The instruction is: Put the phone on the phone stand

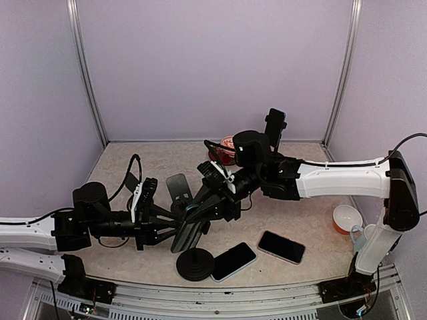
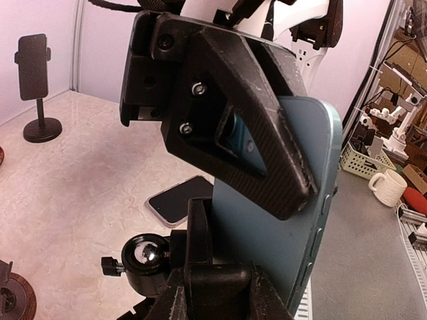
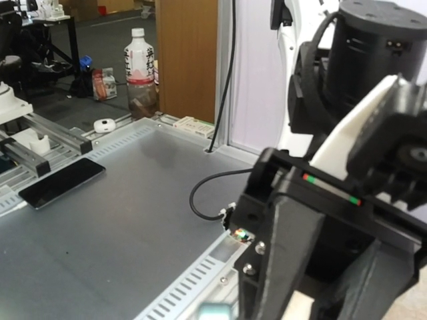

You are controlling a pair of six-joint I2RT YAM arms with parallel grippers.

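Observation:
A light blue phone (image 2: 273, 233) stands upright at the front phone stand, whose round black base (image 1: 195, 265) is at the table's front centre. My left gripper (image 1: 172, 227) is shut on the stand's dark holder, seen with its ball joint (image 2: 147, 257) in the left wrist view. My right gripper (image 1: 197, 213) is shut on the phone above it. The phone's seating in the holder is largely hidden. In the right wrist view the gripper's body fills the lower right.
Two phones (image 1: 281, 247) (image 1: 233, 261) lie flat at front right. Another stand (image 1: 275, 127) is behind the right arm, a red round container at centre back, a bowl (image 1: 347, 217) and mug at right.

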